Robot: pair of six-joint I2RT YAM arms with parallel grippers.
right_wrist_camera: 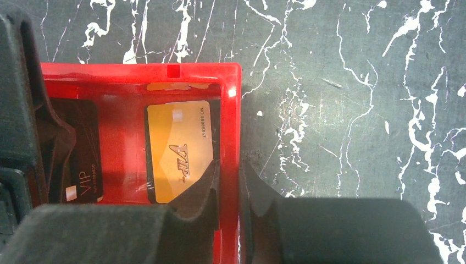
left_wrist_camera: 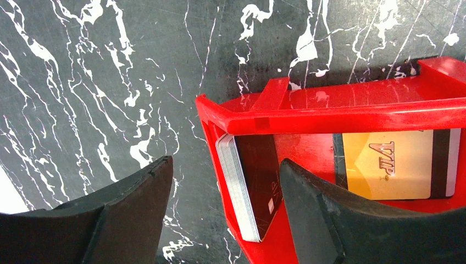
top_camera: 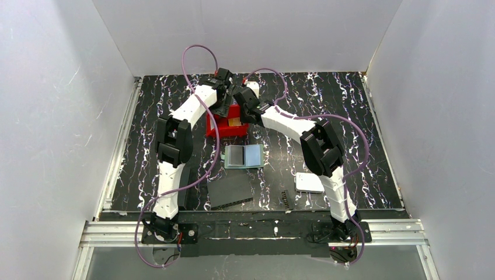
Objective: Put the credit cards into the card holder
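Observation:
A red box (left_wrist_camera: 351, 116) holds a stack of dark cards (left_wrist_camera: 240, 192) leaning at its left end, and a gold VIP card (left_wrist_camera: 393, 165) lies flat on its floor. My left gripper is open above the box's left end, its fingers spread to either side of the card stack with nothing held. On the box's right wall, my right gripper is shut, one finger inside the box and one outside. The card holder (top_camera: 244, 156) lies spread open in front of the box, with clear sleeves on the left and a pale blue side.
A dark flat panel (top_camera: 230, 190) lies nearer the front edge. To the right are a small dark strip (top_camera: 286, 199) and a white rectangular object (top_camera: 309, 182). Marble table is bare at the far right.

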